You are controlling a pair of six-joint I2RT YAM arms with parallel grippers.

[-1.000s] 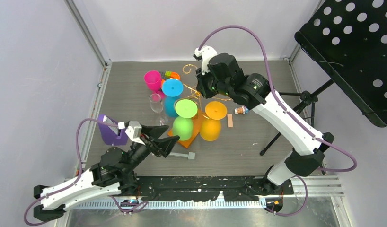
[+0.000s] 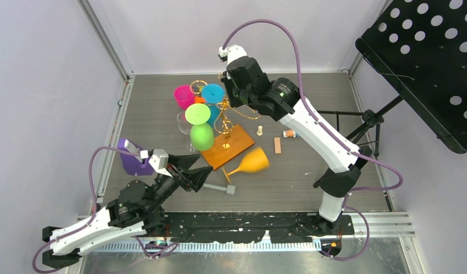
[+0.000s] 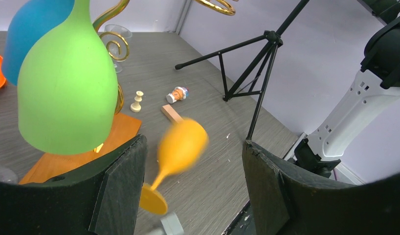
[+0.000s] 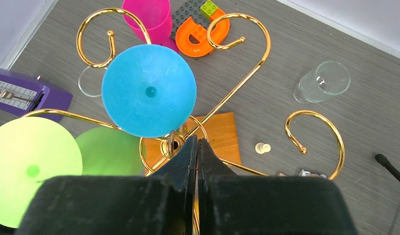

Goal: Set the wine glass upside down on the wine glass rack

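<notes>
The gold wine glass rack (image 4: 232,92) on its wooden base (image 2: 235,145) carries a blue glass (image 4: 149,90) and a green glass (image 2: 202,136), both upside down. A yellow wine glass (image 2: 253,161) is off the rack, on its side in front of the base; it is blurred in the left wrist view, and I cannot tell whether it touches the table. My right gripper is shut at the rack's top centre, a strip of gold showing between its fingers. At the front left, my left gripper (image 2: 205,179) stands open and empty, its fingers apart.
A clear glass (image 4: 322,82) stands at the back, and another clear glass (image 2: 184,122) is left of the rack. Right of the base are a chess pawn (image 2: 260,131), a wooden block (image 2: 277,145) and a small bottle (image 2: 290,133). A purple metronome (image 2: 135,162) stands left.
The yellow glass has come off the rack and lies sideways toward the front. The rack's arms and glasses have swung and shifted with my right gripper, which has moved left. The left arm is nearly still.
</notes>
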